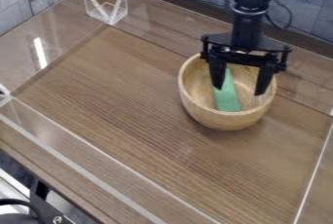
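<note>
My black gripper (243,67) hangs from the top of the view over a beige bowl (224,118) right of centre, its fingers open and reaching down into the bowl's upper part. A mint-green object (227,97) lies in the bowl between and below the fingers; whether they touch it I cannot tell.
The wooden table (104,121) is largely clear on the left and front. A clear plastic V-shaped stand (107,6) is at the back left, part of another at the left edge. Black cables show in the lower left corner.
</note>
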